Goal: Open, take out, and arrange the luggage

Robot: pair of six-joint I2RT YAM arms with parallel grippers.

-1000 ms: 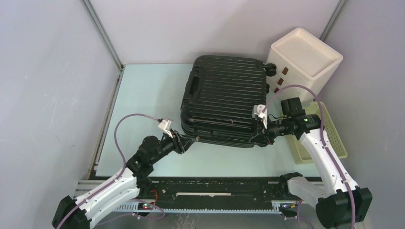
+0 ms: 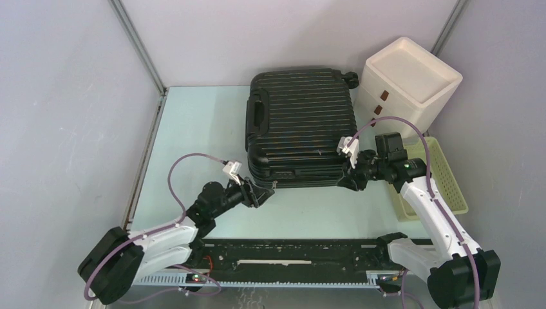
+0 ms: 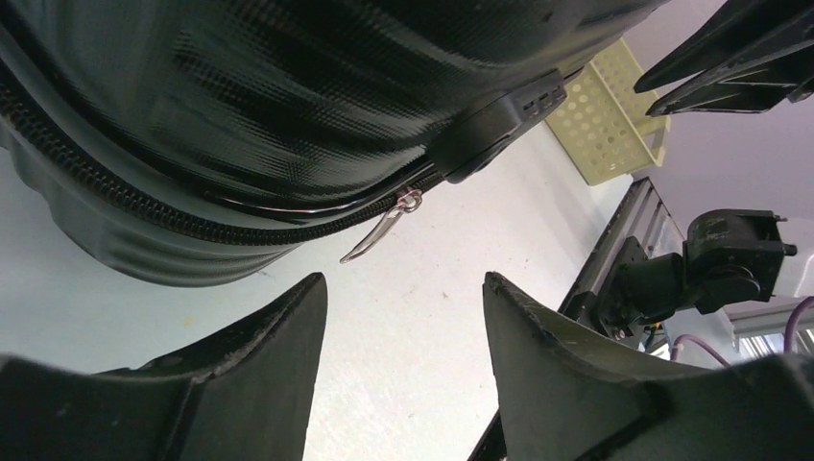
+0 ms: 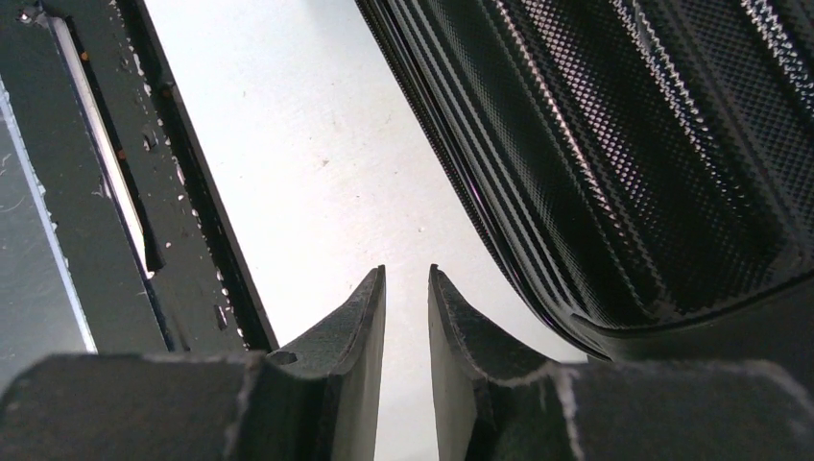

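Observation:
A black ribbed suitcase (image 2: 302, 116) lies flat on the table, its zipped front side facing the arms. In the left wrist view a metal zipper pull (image 3: 386, 229) hangs from the zipper (image 3: 173, 216), close to a black latch block (image 3: 499, 125). My left gripper is open just short of that pull, with only bare table between its fingers. Beside the suitcase's front right corner is my right gripper, its fingers parted by a narrow gap and nothing between them. The suitcase's edge (image 4: 509, 250) runs along the right of the right wrist view.
A white drawer box (image 2: 412, 77) stands at the back right, against the suitcase's wheel side. Behind the right arm is a yellow-green basket (image 2: 444, 174). The table (image 2: 199, 129) is free left of the suitcase and along its front.
Over the last second the suitcase turned straighter and shifted slightly back and left. Over the last second my left gripper has moved right; my right gripper has shifted slightly.

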